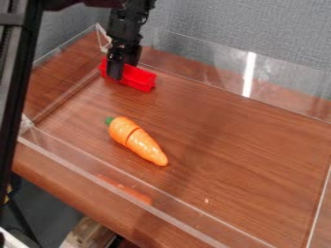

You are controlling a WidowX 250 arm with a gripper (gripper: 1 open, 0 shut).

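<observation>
The black gripper (116,66) reaches down from the top into the back left of the wooden surface, at a red block (137,79) lying there. Its fingertips are at the block's left part, and I cannot tell whether they are closed on it. An orange toy carrot (137,140) with a green top lies in the middle left, nearer the front, apart from the block.
Clear plastic walls (285,95) border the wooden surface (239,165). A dark link of the robot's arm stands at the left edge. The middle and right of the surface are free.
</observation>
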